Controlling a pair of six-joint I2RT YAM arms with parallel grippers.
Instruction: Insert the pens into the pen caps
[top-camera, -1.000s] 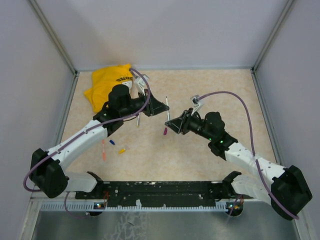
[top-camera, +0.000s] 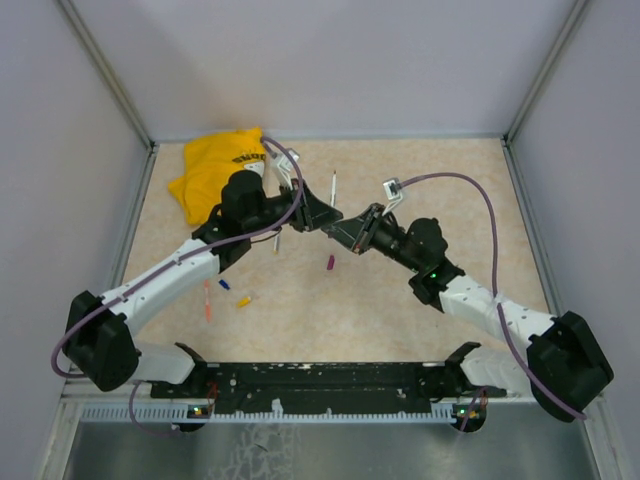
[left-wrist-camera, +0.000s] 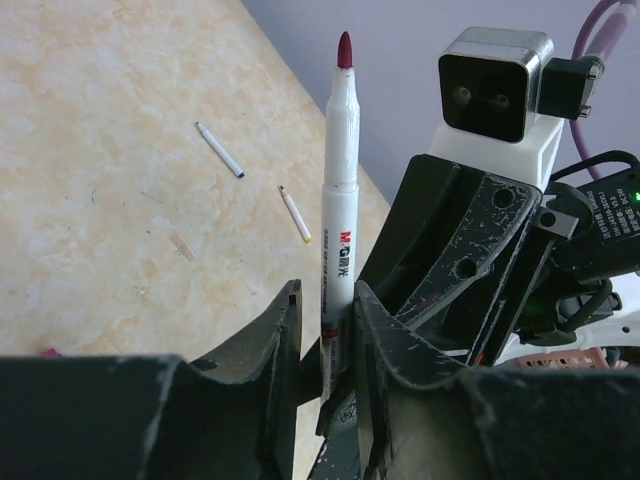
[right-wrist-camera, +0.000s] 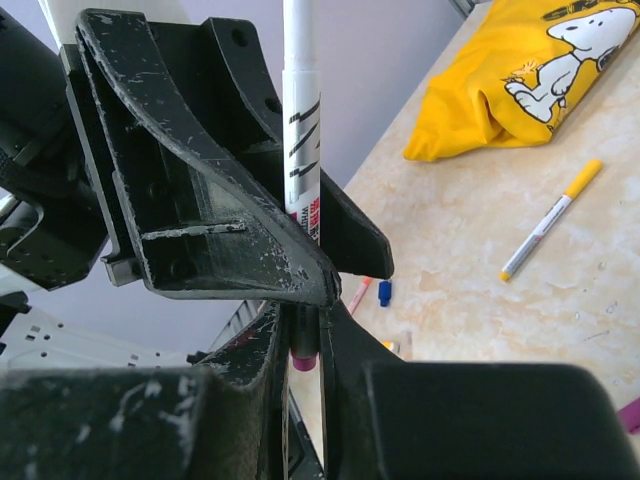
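Observation:
A white pen (left-wrist-camera: 339, 230) with a red tip stands upright between my two grippers, which meet near the table's middle in the top view. My left gripper (top-camera: 325, 220) has its fingers around the pen's barrel; whether they press on it is unclear. My right gripper (top-camera: 345, 236) is shut on the pen's lower part, whose magenta end (right-wrist-camera: 304, 360) shows below the fingers in the right wrist view. A magenta cap (top-camera: 330, 262) lies on the table below them.
A yellow cloth (top-camera: 210, 175) lies at the back left. Loose pens, including a yellow one (right-wrist-camera: 550, 220), and caps, including a blue one (right-wrist-camera: 385, 293), lie around. The table's right side has two white pens on it.
The right gripper has moved up and slightly toward the back with the pen, closer to the left gripper, which has barely moved.

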